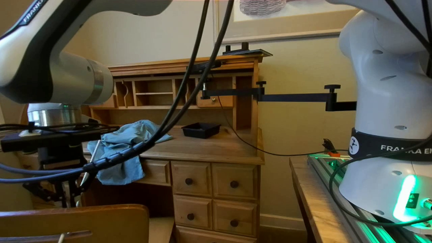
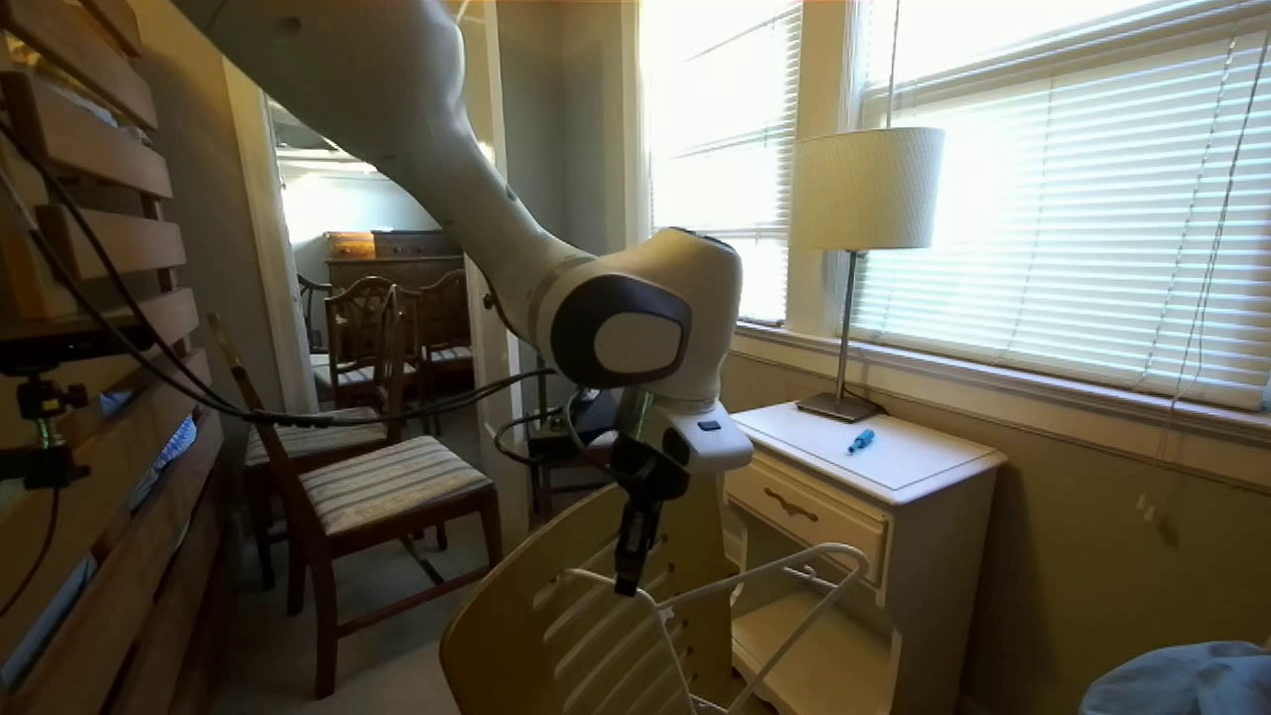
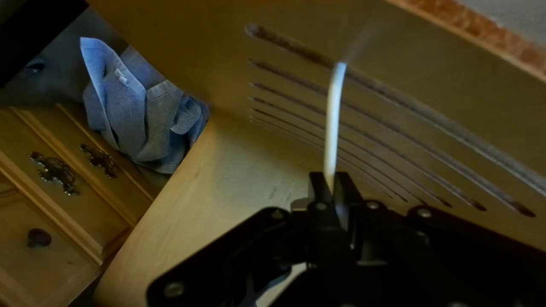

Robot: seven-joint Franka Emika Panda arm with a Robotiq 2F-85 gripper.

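Observation:
A white hanger (image 2: 763, 580) hangs from my gripper (image 2: 629, 586) just over the wooden chair (image 2: 512, 620). In the wrist view the gripper is shut on the hanger, and a white length of it (image 3: 332, 123) sticks out past the fingertips. The slotted chair back (image 3: 435, 128) lies behind it in that view. From exterior view 1 the gripper (image 1: 71, 202) shows at the lower left, partly behind the chair back (image 1: 81, 222). A blue cloth (image 1: 125, 145) drapes over the desk's front edge.
On the desk (image 1: 190, 147) sits a black tray (image 1: 201, 130). Cables (image 1: 190, 97) loop from the arm across exterior view 1. A white nightstand (image 2: 882, 477) with a lamp (image 2: 870, 191) and a small blue object (image 2: 861, 441) stands beyond the chair.

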